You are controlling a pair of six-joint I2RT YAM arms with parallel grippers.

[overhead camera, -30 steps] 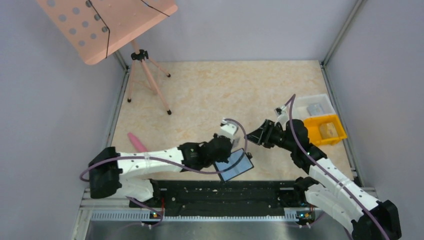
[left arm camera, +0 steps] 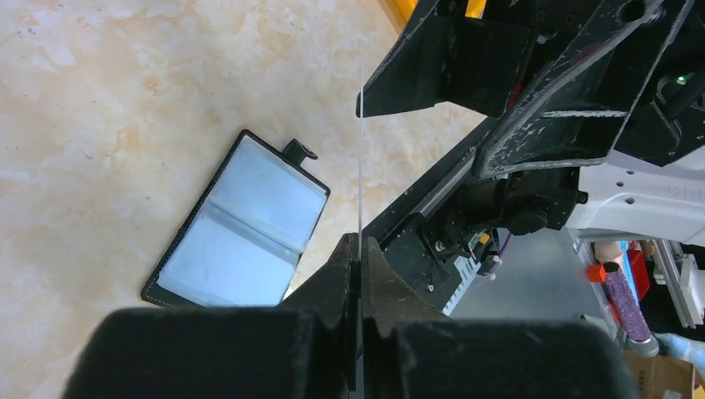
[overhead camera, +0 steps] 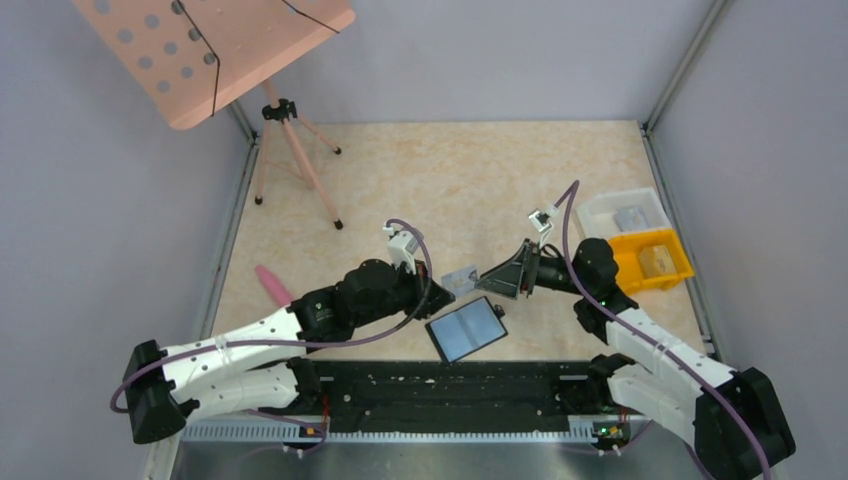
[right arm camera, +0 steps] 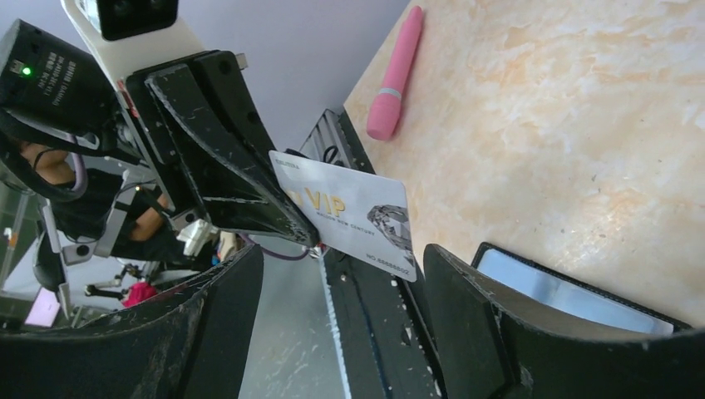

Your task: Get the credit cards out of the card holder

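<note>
A silver card with gold VIP lettering (right arm camera: 353, 212) is pinched at one end by my left gripper, which is shut on it. From the left wrist view the same card (left arm camera: 361, 166) shows edge-on as a thin upright line out of the fingertips. Its free end points toward my right gripper (overhead camera: 482, 283), whose fingers (right arm camera: 453, 291) stand open and apart; the card's far edge is close to their gap. Below on the table lies the card holder (overhead camera: 466, 329), spread open with pale clear sleeves (left arm camera: 241, 233) and a dark border.
On the right stand a white bin (overhead camera: 623, 212) and a yellow bin (overhead camera: 683, 258), each with something inside. A pink microphone-shaped object (overhead camera: 272, 286) lies at the left, and a pink stand (overhead camera: 300, 165) at the back left. The table's middle and back are otherwise clear.
My left arm has drawn back leftward from over the holder, bringing the card into clear view. The right gripper has since come in leftward and slightly nearer the front, up to the card.
</note>
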